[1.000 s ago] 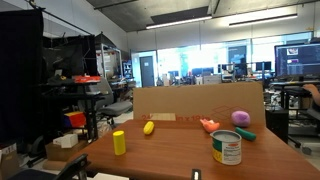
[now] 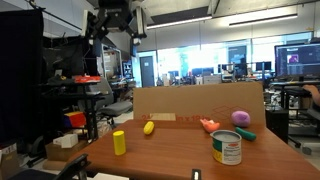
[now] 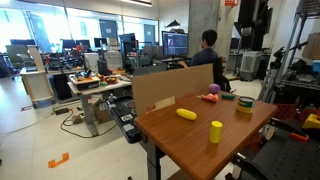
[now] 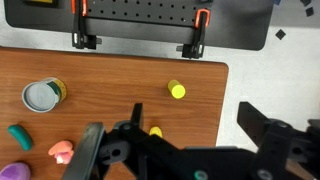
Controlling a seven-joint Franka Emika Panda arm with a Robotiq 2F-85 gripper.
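My gripper (image 2: 117, 38) hangs high above the table's left side in exterior view 1, clear of everything. In the wrist view its dark fingers stand wide apart, open and empty. Below lies a brown table (image 2: 185, 150) bearing a yellow cylinder (image 4: 177, 89), upright near the front left, and a yellow elongated object (image 2: 149, 128) farther back. A labelled can (image 2: 227, 148) stands at the front right. Behind it are a red-pink object (image 2: 209, 126), a purple round object (image 2: 241, 118) and a green elongated object (image 2: 245, 134).
A cardboard panel (image 2: 190, 101) stands along the table's back edge. Bare tabletop lies between the yellow cylinder and the can. In exterior view 2 a person (image 3: 209, 53) sits beyond the panel, among desks and monitors.
My arm and gripper have come into exterior view 1 at the upper left. The objects on the table have not moved.
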